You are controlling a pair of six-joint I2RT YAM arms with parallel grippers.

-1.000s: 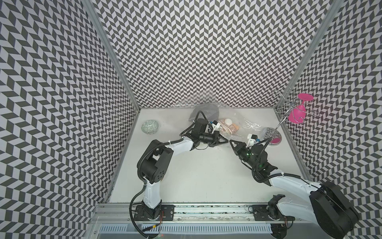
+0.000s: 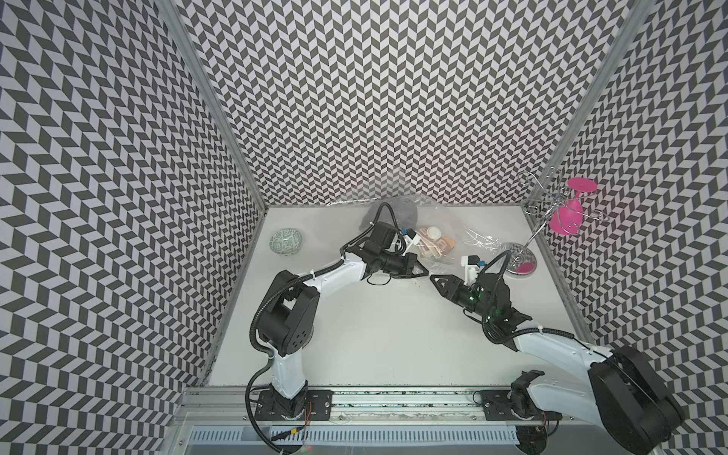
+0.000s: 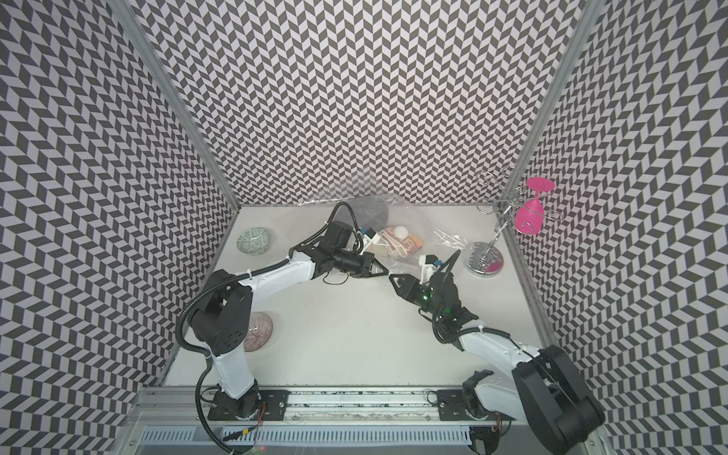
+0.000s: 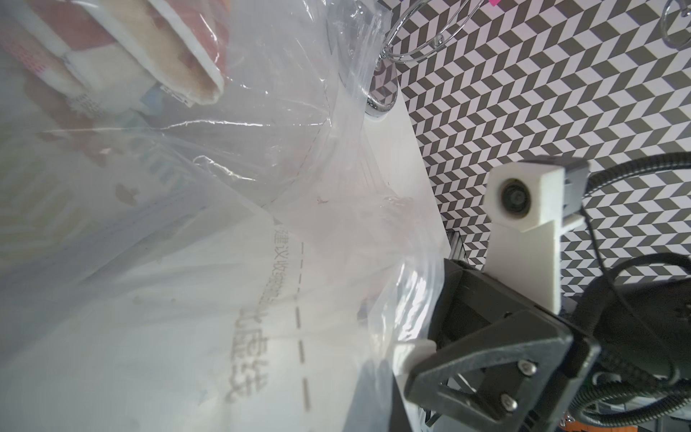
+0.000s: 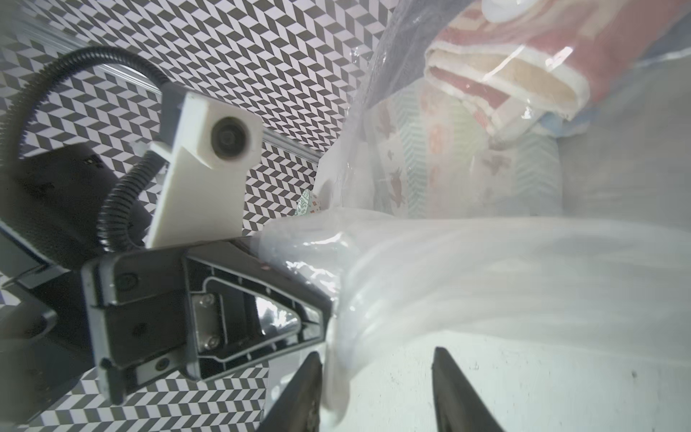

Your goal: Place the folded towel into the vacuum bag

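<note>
The clear vacuum bag (image 4: 237,180) spreads across the middle back of the table, its printed edge toward the front. A red, cream and white folded towel (image 5: 532,57) shows through its plastic, with a paler patterned cloth (image 5: 432,151) below. My left gripper (image 2: 423,270) is at the bag's front edge, shut, seemingly on the gathered film, though its fingertips are hard to make out. My right gripper (image 3: 396,280) faces it a little to the right, its blurred fingertips apart in the right wrist view, below the bag's edge.
A chrome stand (image 2: 520,259) with a pink glass (image 2: 567,216) stands at the right. A green dish (image 2: 285,241) is at the left, a pink dish (image 3: 258,332) near the left arm. The middle front is clear.
Both grippers have shifted slightly toward the front left over the last second; the right has moved down and left. The bag's front edge has moved slightly with them.
</note>
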